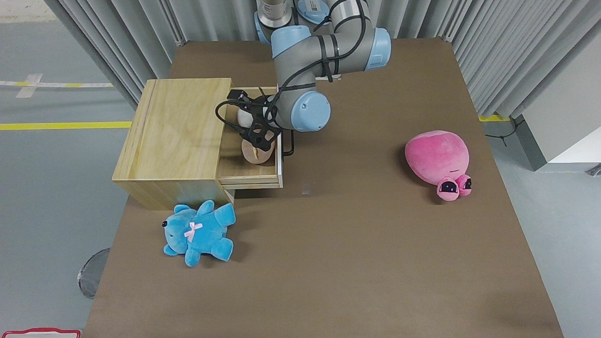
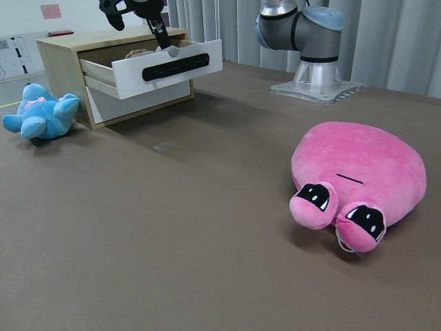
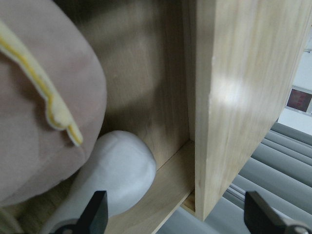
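My gripper stands open over the pulled-out drawer of a wooden cabinet. Inside, the wrist view shows a beige-pink plush with a yellow strip and a white plush piece below it, near my left finger. Nothing clearly sits between the fingers. The drawer's white front with black handle shows in the left view.
A blue bear lies in front of the cabinet. A pink plush lies on the right of the table. The middle and front of the table are mostly clear.
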